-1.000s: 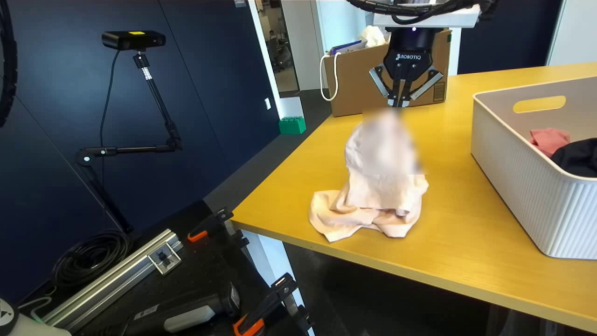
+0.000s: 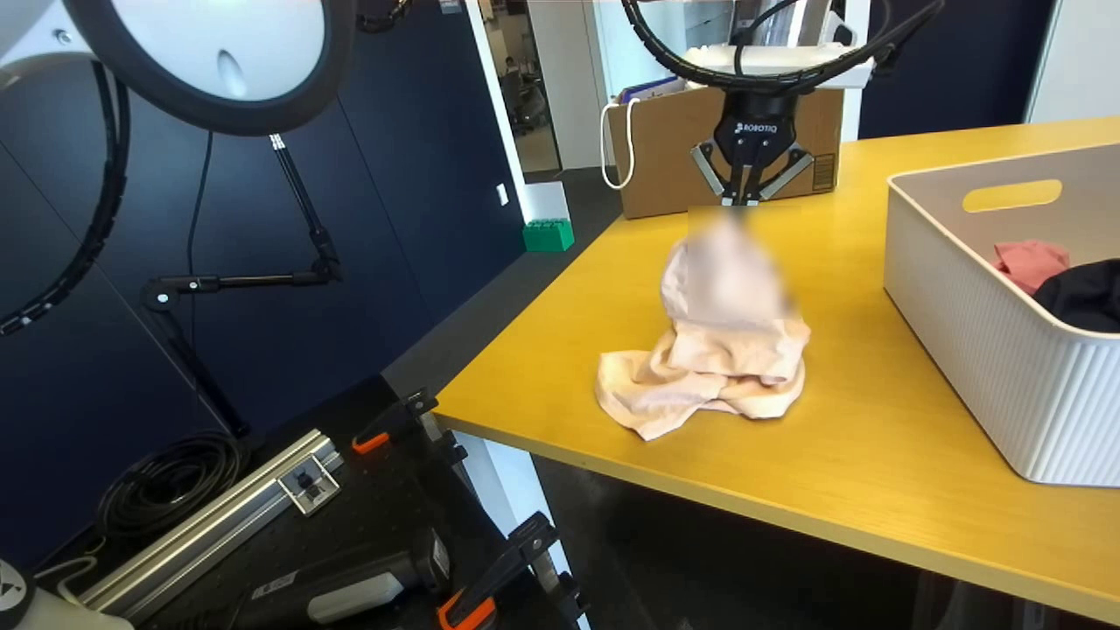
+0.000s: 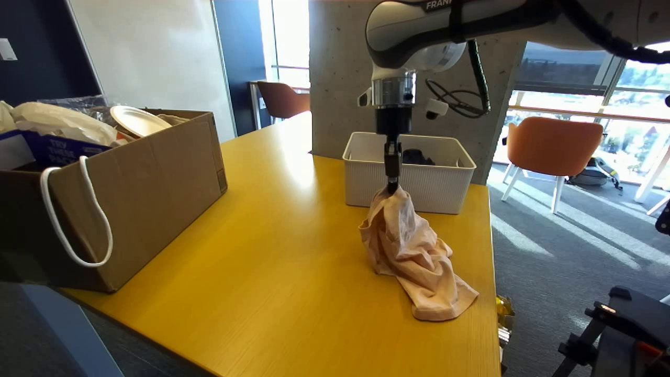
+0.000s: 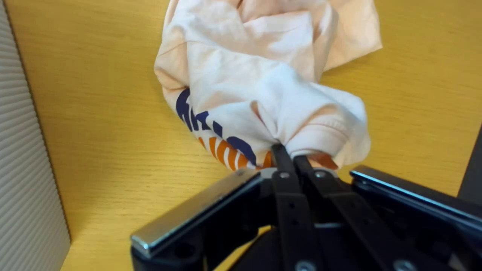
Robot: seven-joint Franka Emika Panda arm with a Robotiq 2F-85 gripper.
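Observation:
A pale peach cloth garment lies crumpled on the yellow table, its upper end raised to the fingertips. My gripper points straight down and is shut on a fold of this cloth. Up close in the wrist view, the two black fingers pinch the fabric, and dark blue and orange print shows on its side. The lower part of the garment still rests on the table toward the edge. Part of the cloth is blurred in exterior view 1.
A white ribbed bin holding a red cloth and a black cloth stands on the table near the garment. A filled cardboard box occupies the other side. Bare tabletop lies between box and garment.
In exterior view 1 the gripper has shifted slightly left, still holding the cloth's top. The cloth's lower folds have slid a little right and away from the table's near edge.

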